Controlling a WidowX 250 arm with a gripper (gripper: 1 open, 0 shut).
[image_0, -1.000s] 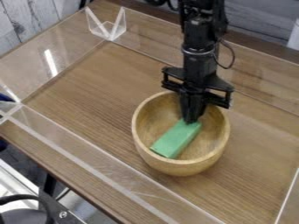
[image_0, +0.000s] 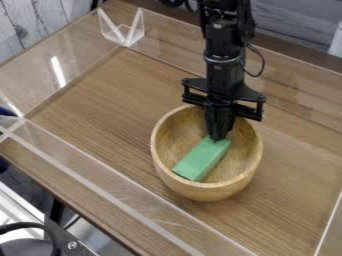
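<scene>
A tan bowl (image_0: 233, 175) sits on the wooden table (image_0: 94, 120), a little right of centre. A green oblong object (image_0: 202, 157) lies inside it, tilted toward the lower left. The black gripper (image_0: 219, 124) reaches down from above, its tips at the upper end of the green object. Its fingertips are dark and partly hidden, so I cannot see whether anything is between them.
A clear plastic piece (image_0: 120, 30) stands at the back left. Clear strips run along the table's left and right sides. A black cable lies at the lower left. The left middle of the table is free.
The gripper has moved very slightly to the left. The bowl and green object are almost unchanged.
</scene>
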